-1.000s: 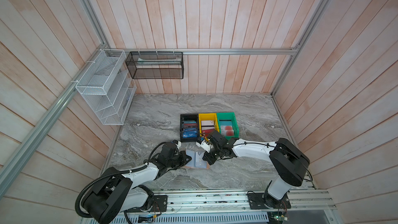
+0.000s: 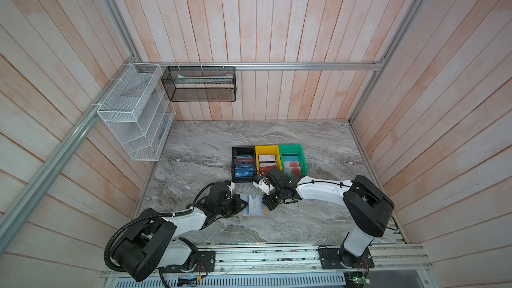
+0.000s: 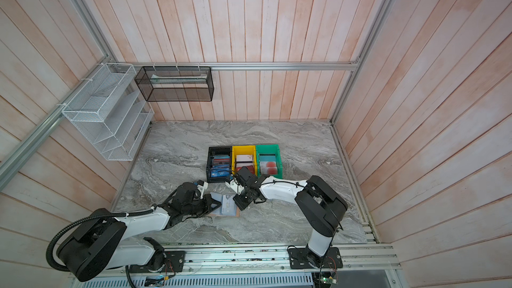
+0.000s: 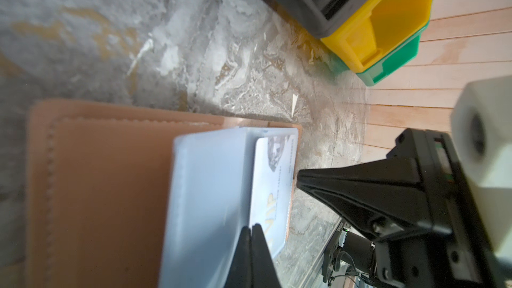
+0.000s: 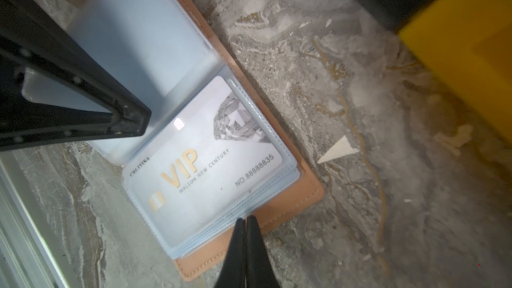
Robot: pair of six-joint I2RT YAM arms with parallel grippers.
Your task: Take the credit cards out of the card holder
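Observation:
An open tan card holder [image 4: 101,197] lies on the marble counter with clear blue sleeves [image 5: 138,48]. A white VIP card [image 5: 202,154] sits inside a sleeve on its right part. My left gripper is shut at the sleeves, with nothing visible between its fingers. My right gripper is shut over the holder's edge beside the VIP card, with nothing visible between its fingertips. In the top views both grippers flank the holder.
Black [image 2: 234,165], yellow [image 2: 268,149] and green [image 2: 301,162] bins with cards stand just behind the holder. A white wire shelf [image 2: 130,122] hangs on the left wall. The back and right of the counter are clear.
The right arm has shifted slightly left, and the holder's sleeves look a little different in angle. The left arm has moved only slightly.

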